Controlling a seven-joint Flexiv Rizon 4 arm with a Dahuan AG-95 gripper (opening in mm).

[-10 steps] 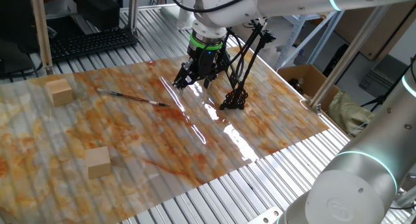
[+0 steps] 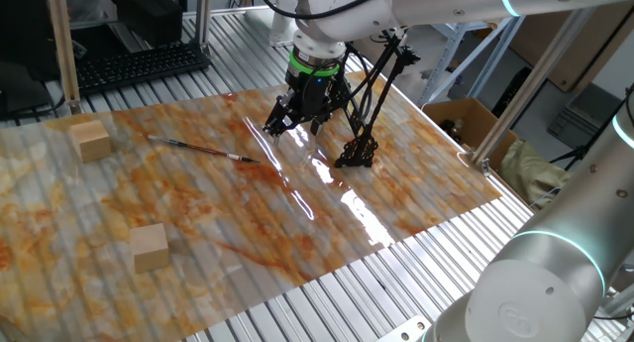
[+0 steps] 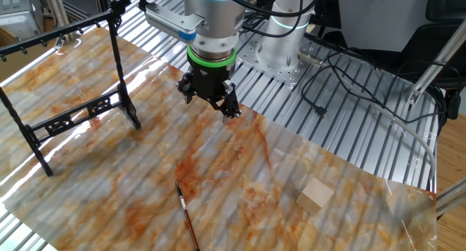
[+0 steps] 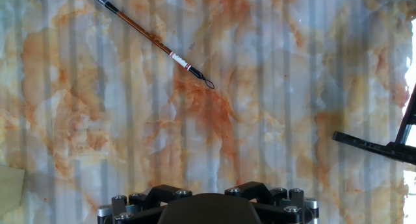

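Note:
A brown-handled brush [image 2: 203, 149] with a black hanging loop at one end lies flat on the marble-patterned sheet. In the wrist view the brush [image 4: 146, 37] runs diagonally at the upper left, its loop toward the middle. Above the sheet, clear of the brush, hangs my gripper [image 3: 208, 108], pointing down. Its fingers [image 3: 231, 111] are spread apart and hold nothing. A black rack [image 3: 76, 120] with a crossbar stands to one side of the gripper; only one part of the rack [image 4: 374, 145] enters the wrist view, at the right edge.
Two wooden blocks, a far block [image 2: 90, 141] and a near block [image 2: 150, 248], rest on the sheet. A keyboard [image 2: 144, 66] lies behind its far edge. My own arm [image 2: 540, 283] occupies the lower right. Open sheet surrounds the brush.

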